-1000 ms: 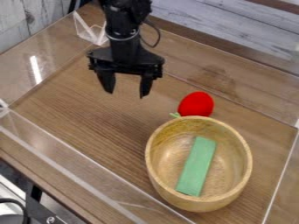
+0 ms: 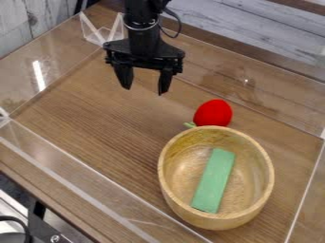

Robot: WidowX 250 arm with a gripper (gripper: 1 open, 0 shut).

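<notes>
My black gripper (image 2: pixel 143 80) hangs over the back middle of the wooden table, open, with its two fingers spread wide apart and nothing seen between them. To its lower right a red rounded object (image 2: pixel 214 113), with a small green bit at its lower left, lies on the table. In front of that, a tan bowl (image 2: pixel 178 190) holds a long green block (image 2: pixel 212 178).
Bare table (image 2: pixel 89 133) spans the left and middle. A clear plastic piece stands at the back left behind the arm. A dark cable shows at the bottom left corner.
My gripper has moved back, toward the top of the view, staying open. The red object, bowl and green block have not moved.
</notes>
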